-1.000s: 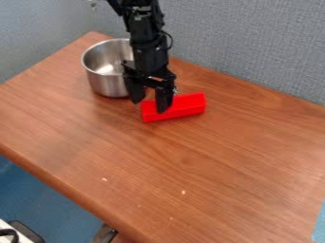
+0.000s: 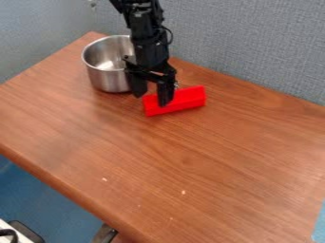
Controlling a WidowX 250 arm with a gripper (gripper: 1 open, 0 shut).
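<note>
A bright red bar [image 2: 183, 101] lies on the wooden table, to the right of a steel pot [image 2: 102, 63]. My black gripper [image 2: 151, 95] hangs from the top of the view, low beside the pot, with a fingertip over the left part of the red bar. Whether it is open or holds the bar is hard to tell.
The wooden table [image 2: 152, 180] is clear in front and to the right. Grey padded walls stand behind it. A blue floor shows at the lower left beyond the table's edge.
My gripper has risen very slightly. The red bar has shifted a little toward the back, and so has the pot.
</note>
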